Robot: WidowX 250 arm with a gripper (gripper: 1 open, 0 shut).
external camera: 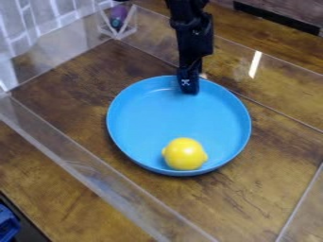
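A yellow lemon-like ball (pixel 184 153) lies on a round blue plate (pixel 145 118), toward its front. My black gripper (pixel 187 81) reaches down from the top to the back rim of the plate. Its fingers are dark and small in this view, and I cannot tell how they stand or whether anything is between them.
A small purple and green object (pixel 117 19) is at the back left by the clear wall. A blue item (pixel 8 227) shows at the lower left corner. Bare wooden floor (pixel 63 95) surrounds the plate.
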